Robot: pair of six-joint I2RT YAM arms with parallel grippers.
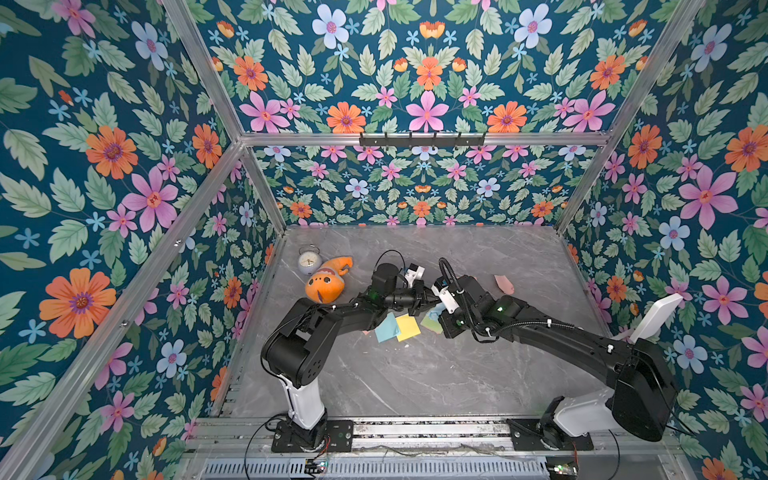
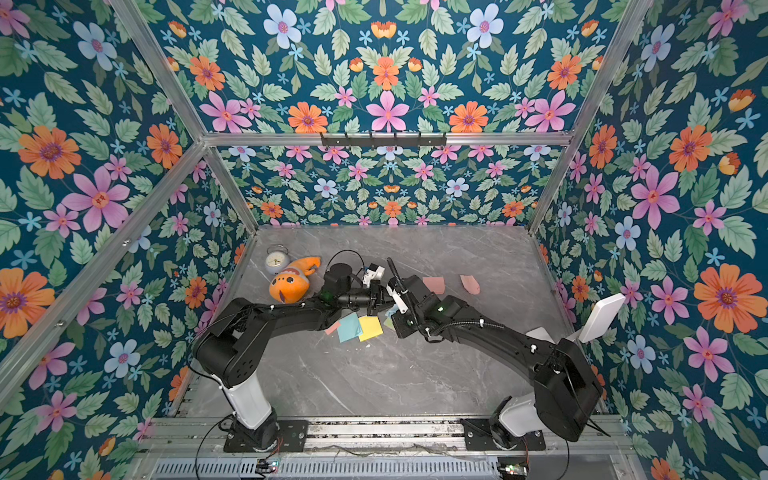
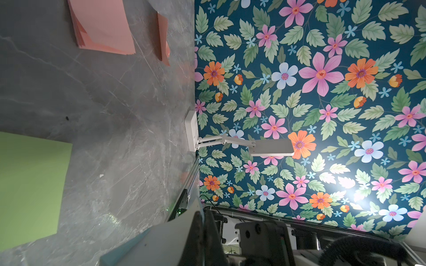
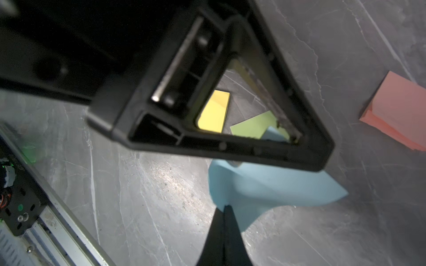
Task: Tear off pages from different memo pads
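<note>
My left gripper is shut on a thin light-blue sheet (image 4: 275, 186), which hangs bent below it in the right wrist view. My right gripper is shut, its tips at the sheet's near edge; I see nothing clearly held between them. Yellow (image 1: 408, 326), blue (image 2: 349, 328) and green (image 3: 26, 186) pads lie on the table below the grippers. A pink pad (image 4: 395, 110) lies farther back, with a loose curled pink piece (image 2: 469, 284) to its right.
An orange plush toy (image 1: 324, 284) and an alarm clock (image 1: 309, 260) stand at the back left. A white lamp (image 3: 270, 147) is at the right side. The table's front (image 2: 360, 384) is clear.
</note>
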